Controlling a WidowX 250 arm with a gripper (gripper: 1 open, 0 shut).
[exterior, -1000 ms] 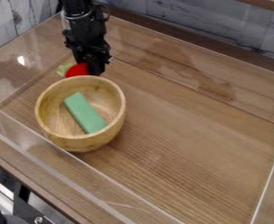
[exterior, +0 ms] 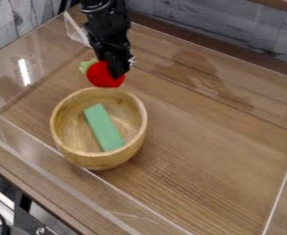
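Note:
My black gripper [exterior: 109,59] hangs at the upper middle, shut on a red round object [exterior: 105,75], which partly hides the fingertips. Below it a round wooden bowl [exterior: 72,128] holds a green rectangular block [exterior: 102,126]. A small pale green piece [exterior: 87,67] shows just left of the red object, partly hidden behind it.
The bare wooden table [exterior: 213,138] is clear to the right of the bowl and at the left. Raised wooden edges border the back, and a pale rim runs along the right side.
My gripper and the red object have moved to the right, still at the bowl's back rim, now showing more of the red object.

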